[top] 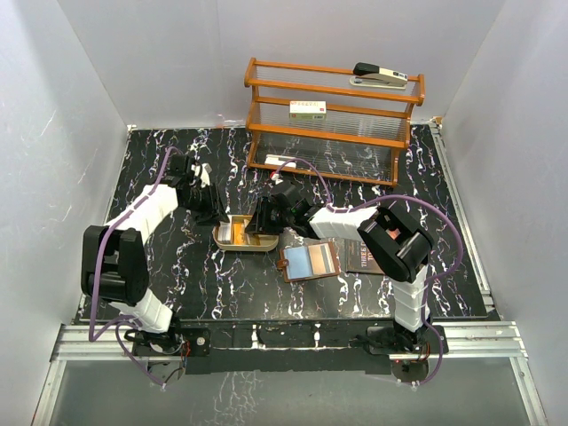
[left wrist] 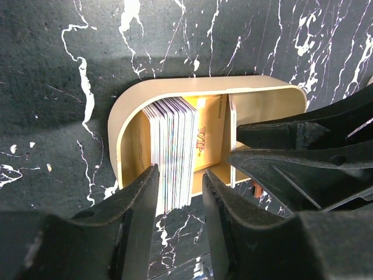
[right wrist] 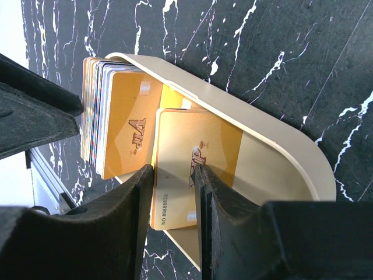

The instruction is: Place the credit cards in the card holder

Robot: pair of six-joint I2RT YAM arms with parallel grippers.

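Note:
The beige box holds a white-edged stack of credit cards at its left end and yellow VIP cards behind. My left gripper is open above the stack, one finger on each side of it. In the right wrist view, my right gripper is shut on a tan VIP card, which stands tilted inside the box, apart from the stack. The brown card holder, with blue and tan inside, lies open just right of the box in the top view.
A wooden shelf stands at the back with a stapler and a small box on it. A dark book lies partly beneath the right arm. The front middle of the table is clear.

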